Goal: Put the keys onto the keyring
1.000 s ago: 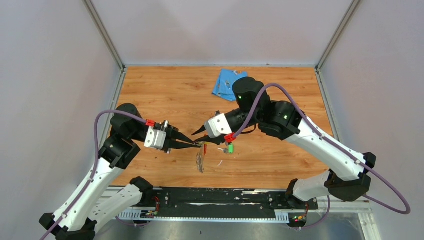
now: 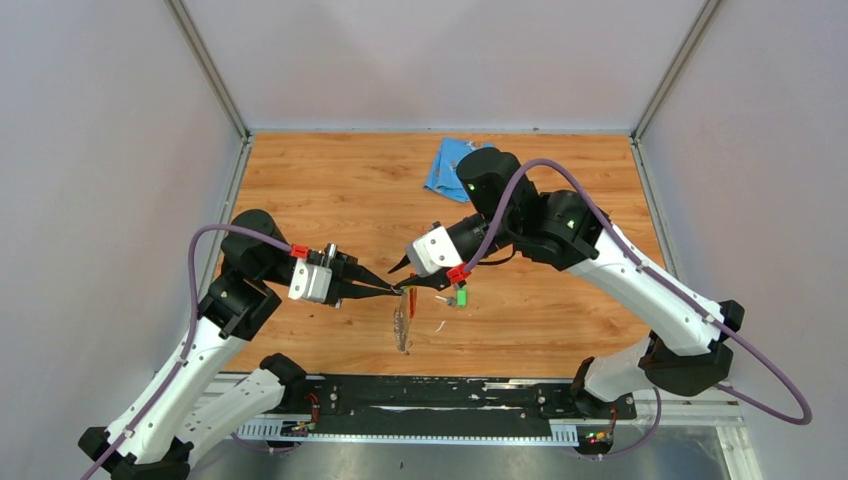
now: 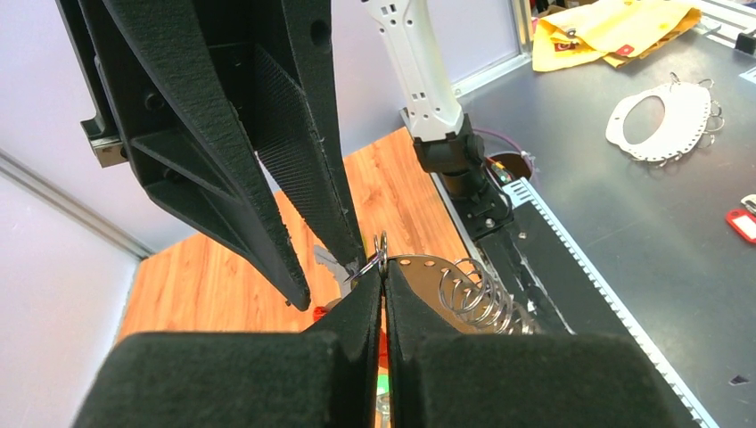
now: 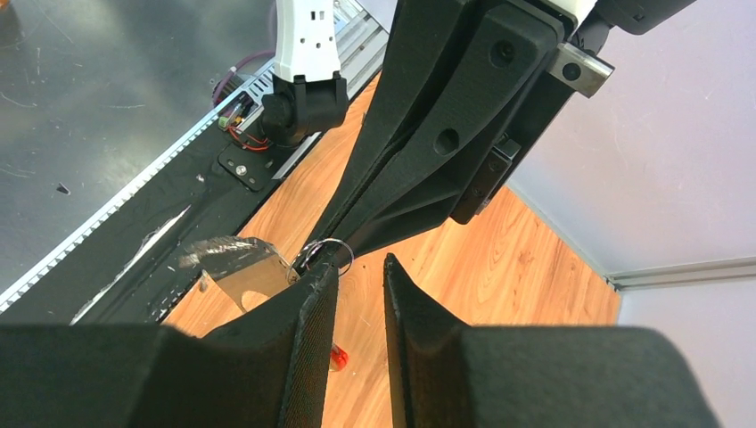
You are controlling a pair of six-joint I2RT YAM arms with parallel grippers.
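Observation:
Thin wire of the keyring [image 3: 382, 242] stands between the tips of my left gripper, which is shut on it. From there hangs a metal plate [image 3: 428, 272] edged with small wire rings [image 3: 481, 299], also seen as a hanging plate [image 2: 401, 325] from above. A red tag [image 4: 339, 358] shows below, partly hidden; individual keys are hard to make out. My right gripper is open, one fingertip right at the wire loop [image 4: 337, 242]. Whether that fingertip is inside the loop or only in front of it, I cannot tell.
On the wooden table [image 2: 330, 190], a green tag [image 2: 461, 297] lies below the right gripper, with a small white piece [image 2: 440, 326] nearby. A blue cloth [image 2: 447, 165] lies at the back. Both grippers' tips are very close together.
The right gripper's fingertips have shifted slightly right and down over the last second. The hanging plate has swung a little; the left arm has stayed in place.

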